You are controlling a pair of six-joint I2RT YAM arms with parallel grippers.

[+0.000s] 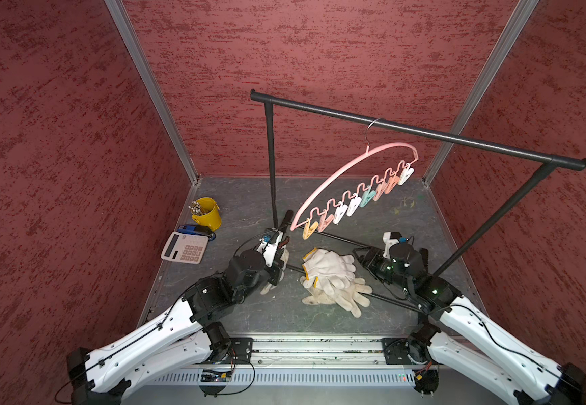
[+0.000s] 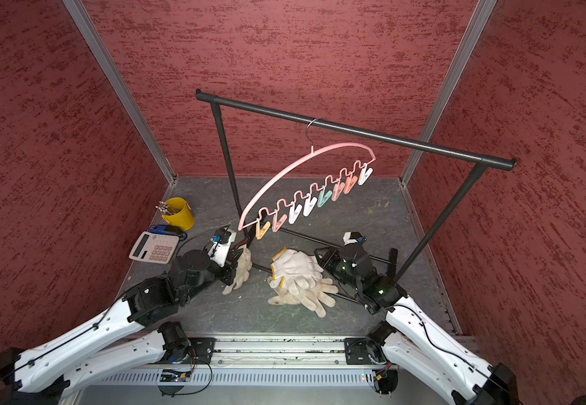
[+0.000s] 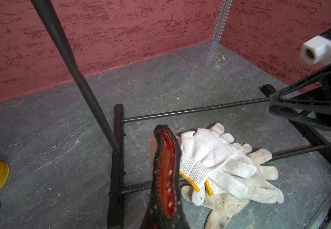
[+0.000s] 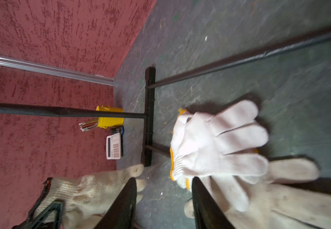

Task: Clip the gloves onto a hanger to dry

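Observation:
My left gripper (image 2: 236, 255) is shut on the cuff of an off-white glove (image 2: 241, 268), which hangs fingers down at the left in the right wrist view. The cuff's dark hem and red inside (image 3: 166, 168) fill the centre of the left wrist view. Several white gloves (image 1: 333, 270) with yellow-edged cuffs lie piled on the floor over greyer ones (image 1: 355, 305). Right of this pile is my right gripper, its fingers (image 4: 124, 202) apart and empty. Above hangs a pink hanger (image 1: 346, 166) with coloured clips (image 1: 367, 195), none holding a glove.
The hanger's hook is over the black rack's top bar (image 1: 427, 133). The rack's uprights (image 1: 271, 162) and floor bars (image 3: 195, 110) cross the space. At left stand a yellow cup (image 1: 208, 213) and a calculator (image 1: 185, 247). Free floor lies behind the rack.

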